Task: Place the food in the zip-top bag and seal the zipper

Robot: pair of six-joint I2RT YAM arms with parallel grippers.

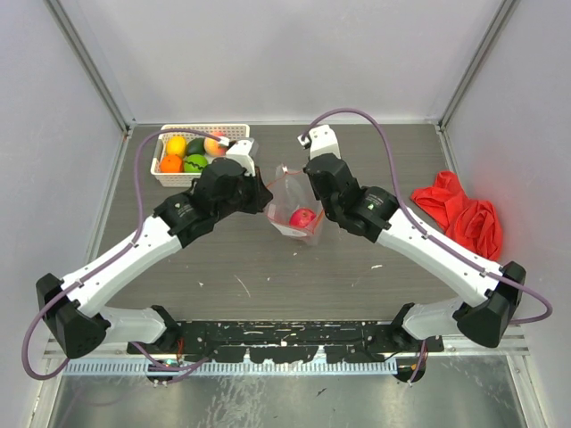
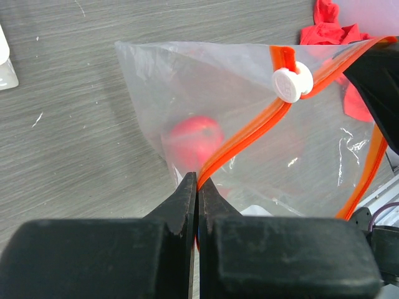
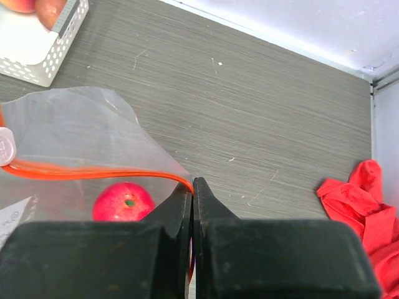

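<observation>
The clear zip top bag (image 1: 287, 189) hangs between my two grippers, its orange-edged mouth spread wide. Inside lies a round red fruit (image 1: 302, 218), whose green stem spot shows in the right wrist view (image 3: 123, 202). My left gripper is shut on the orange zipper edge (image 2: 248, 133) at one side of the mouth. On the opposite side, my right gripper is shut on the same edging, which passes between its fingertips. A white slider (image 2: 293, 82) sits on the zipper strip, away from both grippers' tips.
A white basket (image 1: 168, 178) of several fruits stands at the back left, close to the left arm. A crumpled red cloth (image 1: 464, 218) lies at the right. Grey table (image 1: 241, 276) is clear in front of the bag.
</observation>
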